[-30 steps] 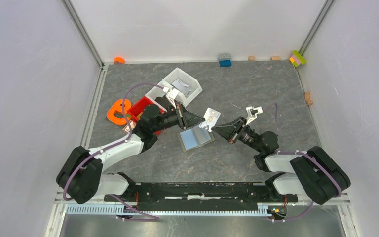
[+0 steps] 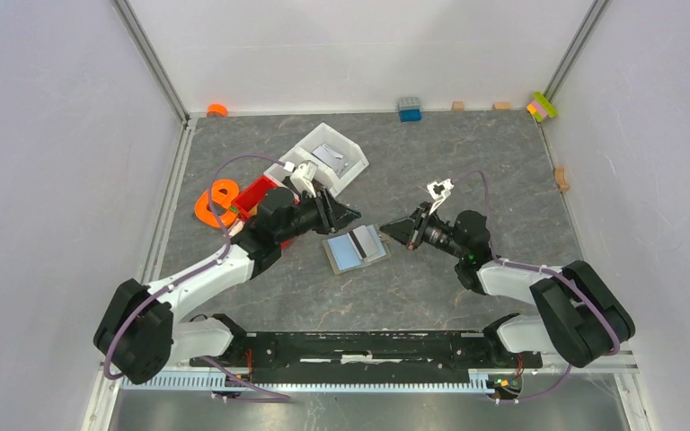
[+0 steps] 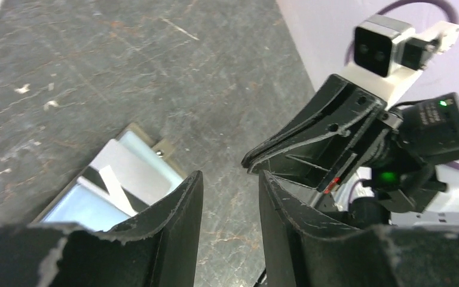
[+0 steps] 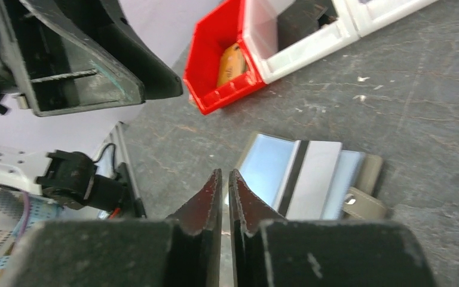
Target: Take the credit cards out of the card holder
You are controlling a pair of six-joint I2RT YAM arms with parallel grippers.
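The card holder (image 2: 344, 255) lies unfolded on the table, pale blue inside with a brown border. On top of it rests a whitish card, its black stripe facing up; the left wrist view shows the same card (image 3: 128, 170) with a white strip across it. My left gripper is open above the holder's upper side, nothing between its fingers. From the right, my right gripper hangs over the holder's edge with a narrow gap between its fingertips and no card in it. Whether other cards sit in the pockets cannot be seen.
A white compartment box (image 2: 352, 151) and a red bin (image 2: 254, 194) stand behind the left arm, beside an orange ring-shaped piece (image 2: 205, 213). Small blocks (image 2: 410, 111) line the back wall. The table to the right and in front of the holder is clear.
Earlier a card was up between the two grippers. It now lies stripe up on the holder, held by neither. The left gripper has shifted slightly left; the right has moved slightly left.
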